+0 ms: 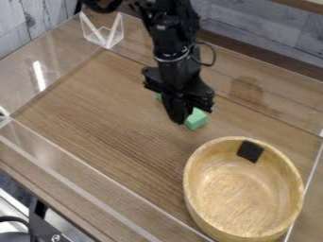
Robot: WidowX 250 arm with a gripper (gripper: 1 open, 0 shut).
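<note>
The black robot gripper (179,112) hangs low over the wooden table (94,123) at the centre, shut, with no object visible between its fingers. A small green block (195,119) rests on the table just right of the fingertips, partly behind them. A bit of green also shows behind the gripper at its left, too hidden to make out.
A large tan oval bowl (243,213) with a black patch (250,150) on its rim fills the lower right. A clear plastic rack (101,28) stands at the back left. The left of the table is clear.
</note>
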